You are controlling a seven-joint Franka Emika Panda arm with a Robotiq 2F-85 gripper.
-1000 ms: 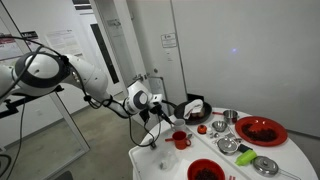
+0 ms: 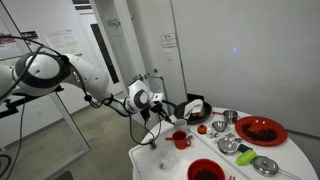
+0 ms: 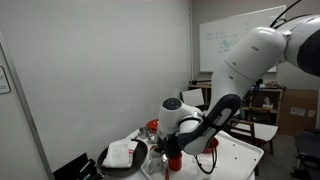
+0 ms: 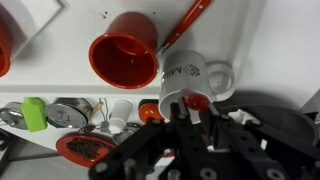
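Observation:
In the wrist view a white mug with dark lettering and a side handle stands below my gripper. The fingers close around a small red, rounded thing at the mug's mouth; whether it is inside or just above the mug, I cannot tell. Beside the white mug stands a larger red mug, empty as far as its inside shows. Exterior view 1 has my gripper low at the table's left part, near the red mug.
A red stick-like handle lies by the mugs. Farther right are a red plate, metal pots and a green item. A dark pan with a white cloth sits behind. The white table's front left is mostly bare.

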